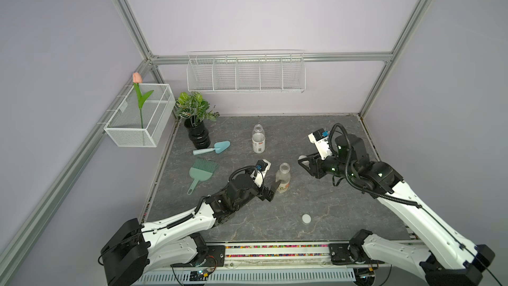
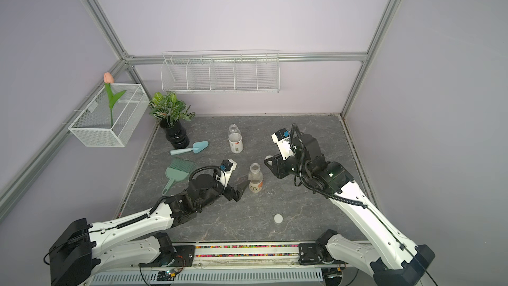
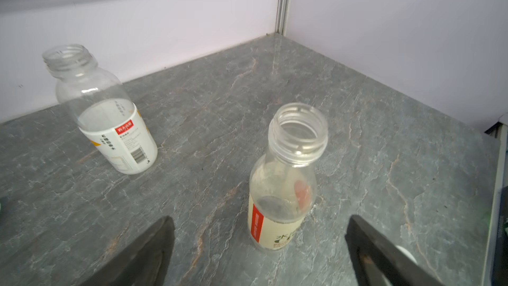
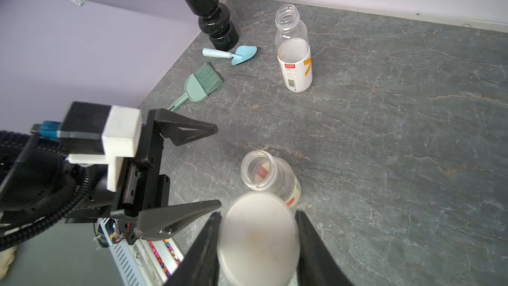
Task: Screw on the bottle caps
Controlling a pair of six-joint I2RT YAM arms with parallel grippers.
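A clear bottle with a small cream label [image 3: 285,180] stands upright and uncapped at the middle of the table. Facing it, my left gripper is open, its fingertips on either side in the wrist view, with nothing held. My right gripper is shut on a white cap [image 4: 259,241], up to the right of that bottle in the top left view. Farther back stands a second uncapped bottle with a white label [image 1: 258,140]. Another white cap [image 1: 306,218] lies flat on the table near the front.
A green brush, a blue trowel [image 1: 214,147] and a black plant pot [image 1: 197,133] occupy the left side. Wire baskets [image 1: 246,74] hang at the back. Table space at the right rear is clear.
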